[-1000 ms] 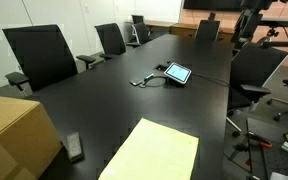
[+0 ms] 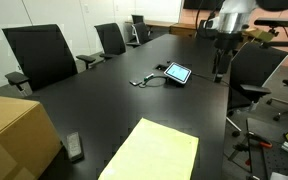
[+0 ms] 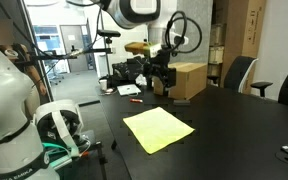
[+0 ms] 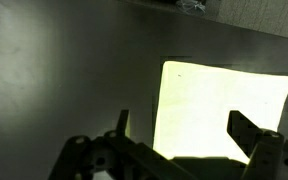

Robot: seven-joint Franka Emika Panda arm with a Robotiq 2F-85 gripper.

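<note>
A pale yellow sheet lies flat on the dark table, near its front edge in exterior view 1. It shows whole in exterior view 2, where the same yellow sheet is just below the centre. My gripper hangs in the air at the upper right, clear of the tabletop. In the wrist view the gripper has its fingers wide apart, open and with nothing between them. Beyond them the yellow sheet lies below, partly covered by the gripper at the bottom of the picture.
A cardboard box and a dark remote-like object are at the left. A tablet with cables stands farther back. Office chairs line the table. Much of the middle of the table is bare.
My arm has come farther into exterior view 1 from the upper right, reaching left and lower. The yellow sheet and the other things on the table have not moved.
</note>
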